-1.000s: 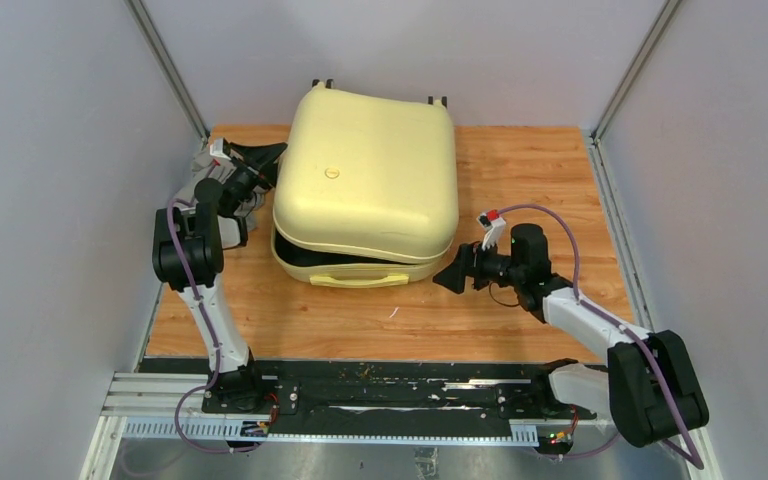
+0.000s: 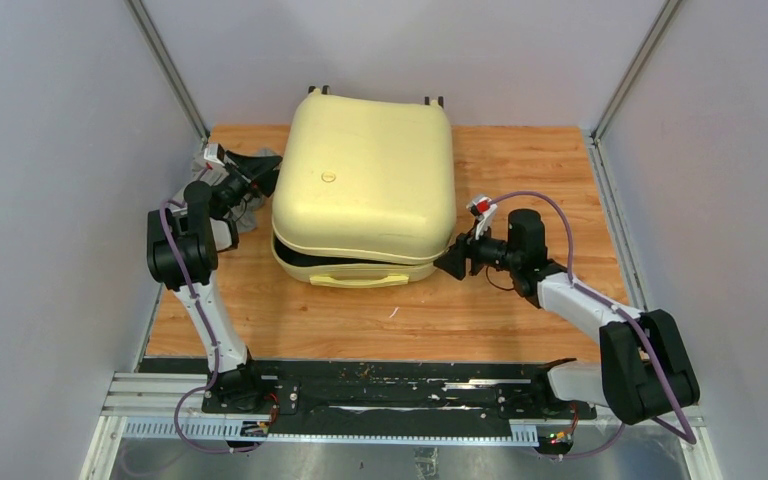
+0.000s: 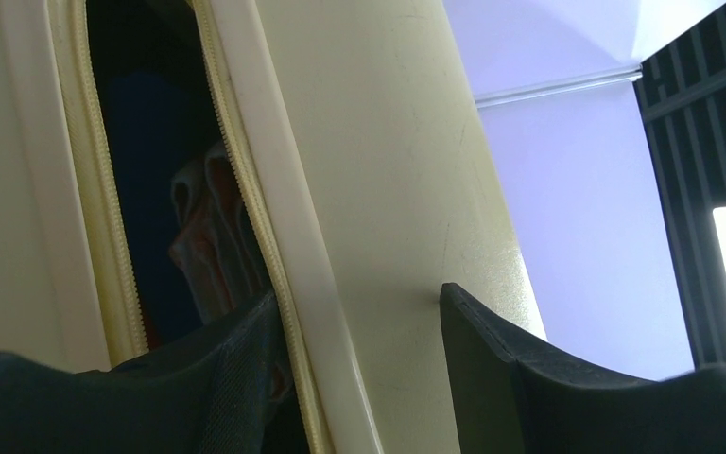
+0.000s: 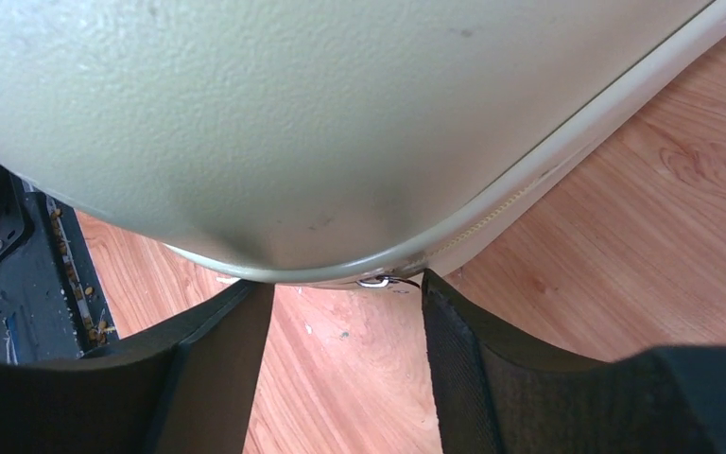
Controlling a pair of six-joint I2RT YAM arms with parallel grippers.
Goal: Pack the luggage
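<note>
The pale yellow suitcase (image 2: 375,175) lies on the wooden table with its lid lowered but a dark gap along the front. At its far left side, my left gripper is open, its fingers on either side of the lid edge (image 3: 307,236); one finger reaches into the gap. Inside, folded cloth (image 3: 213,241) shows in shadow. My right gripper stands open at the front right corner, just below the lid (image 4: 274,123). A small metal zipper pull (image 4: 373,282) appears between its fingers; whether they touch it I cannot tell.
Grey cloth (image 2: 250,215) lies on the table behind the left arm. The yellow handle (image 2: 360,281) faces the front. Bare wood (image 2: 360,325) is free before the suitcase, and more lies to its right.
The lid and my left gripper have shifted slightly left, with the lid a little lower at the back. My right gripper has moved slightly up in the top view, closer to the suitcase's corner.
</note>
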